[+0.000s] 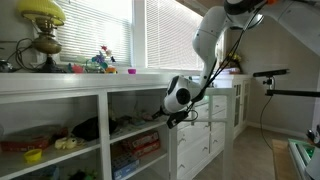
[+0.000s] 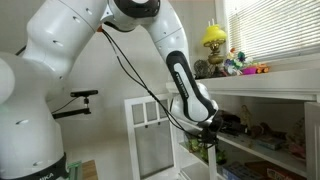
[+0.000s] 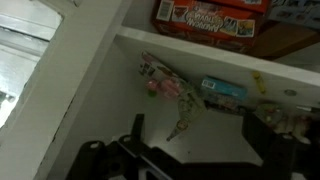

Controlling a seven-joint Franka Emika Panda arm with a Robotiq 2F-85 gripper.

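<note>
My gripper is open in the wrist view, its two dark fingers wide apart with only shelf visible between them. Beyond the fingertips, a thin pink and green patterned item (image 3: pixel 172 82) lies on the white shelf. To its right is a small blue packet (image 3: pixel 224 90). In exterior view 1 the gripper end of the arm (image 1: pixel 177 97) is at the cabinet's open shelves; its fingers are too small to read there.
A red box (image 3: pixel 208 20) lies on the shelf below in the wrist view. The cabinet's upright panel (image 1: pixel 104 135) divides the compartments. Dark items (image 1: pixel 86 128) crowd the upper shelf. A brass lamp (image 1: pixel 46 40) and toys stand on top.
</note>
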